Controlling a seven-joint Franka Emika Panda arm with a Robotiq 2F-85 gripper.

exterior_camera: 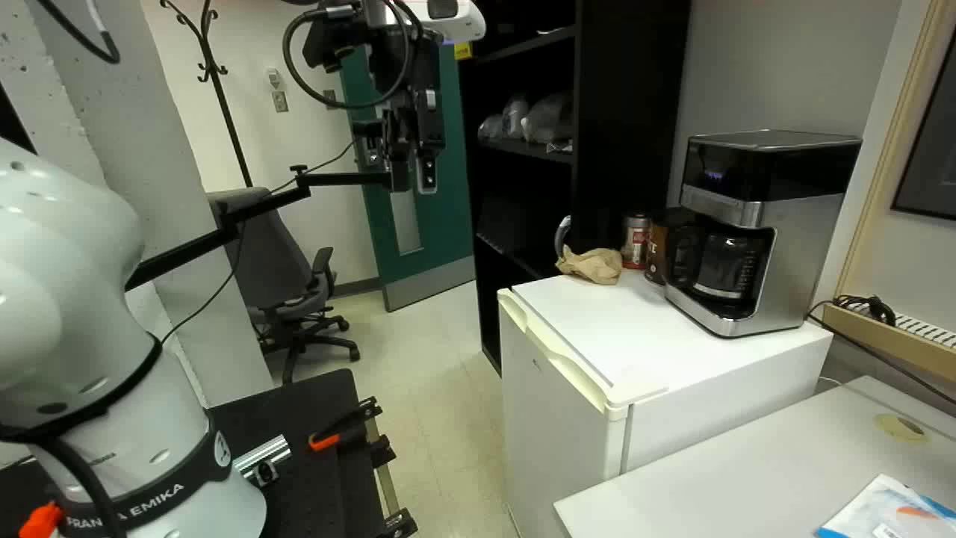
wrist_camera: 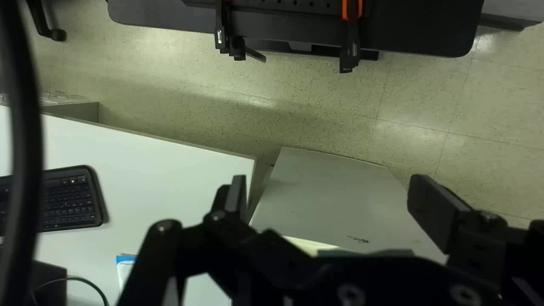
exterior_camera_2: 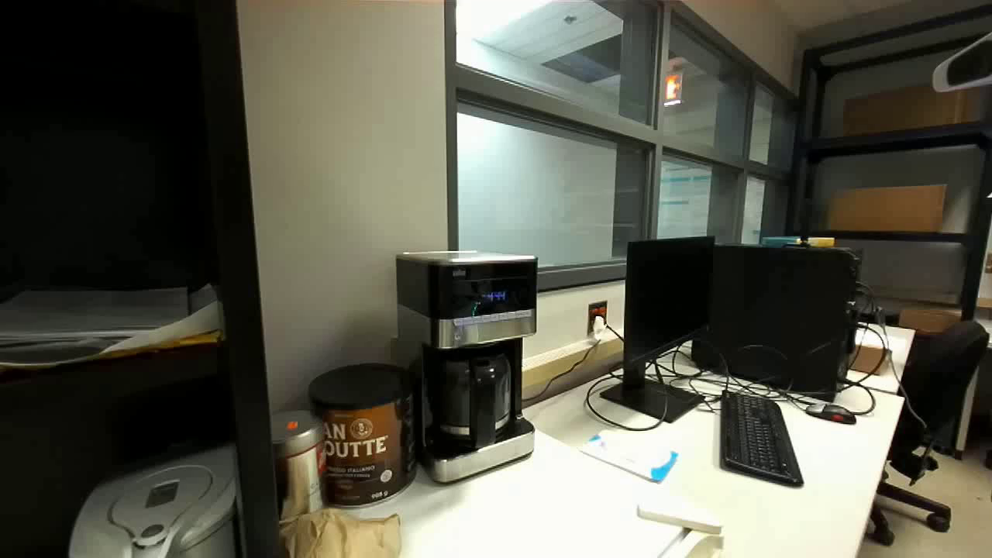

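My gripper stands wide open in the wrist view, with nothing between its fingers. It points down from above, and the fridge's front door [wrist_camera: 331, 199] shows well below the gap. In exterior view 1 the gripper [exterior_camera: 414, 175] hangs high, left of the white mini fridge [exterior_camera: 573, 376]. A silver and black coffee maker [exterior_camera: 811, 233] stands on the fridge, its glass carafe [exterior_camera_2: 470, 395] seated inside. Beside it are a brown coffee tin [exterior_camera_2: 363, 437], a smaller metal can [exterior_camera: 635, 240] and a crumpled brown paper bag [exterior_camera: 591, 265]. Exterior view 2 does not show the gripper.
A white desk [exterior_camera: 717, 466] adjoins the fridge, carrying a keyboard [exterior_camera_2: 759, 437], a monitor [exterior_camera_2: 666, 297] and a blue-white packet [exterior_camera_2: 632, 456]. The tall black shelf [exterior_camera: 618, 116] rises behind the fridge. Open floor [exterior_camera: 430, 403] separates the fridge from the robot's black table [exterior_camera: 314, 466].
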